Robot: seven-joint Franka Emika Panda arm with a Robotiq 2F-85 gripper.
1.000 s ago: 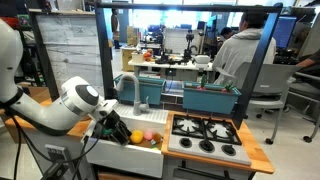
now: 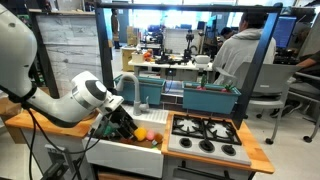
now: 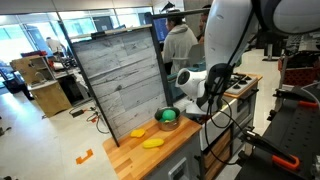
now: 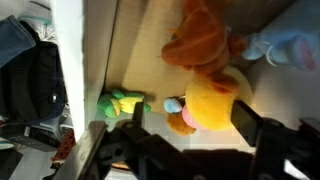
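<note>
Over the sink (image 2: 125, 158) hangs my open gripper, pointing down with nothing held between its fingers. Below the fingers in the wrist view lies a round yellow toy (image 4: 212, 103), close to the right finger, with a pink and orange toy partly under it. An orange plush (image 4: 198, 42) is farther up, and a pale blue plush (image 4: 290, 45) fills the upper right corner. A small green toy (image 4: 122, 103) rests near the left finger. From the outside, colourful toys (image 2: 150, 135) show just right of the gripper.
A grey stove with black grates (image 2: 205, 132) stands right of the sink, and a faucet (image 2: 139, 90) rises behind it. On the counter's other side are a pot (image 3: 168, 122), a green ball (image 3: 140, 148) and two yellow objects (image 3: 153, 143). The sink wall (image 4: 95, 60) runs close by on the left.
Across the last second the arm has shifted slightly right and a little upward over the sink. The toys beside the gripper look much the same.
</note>
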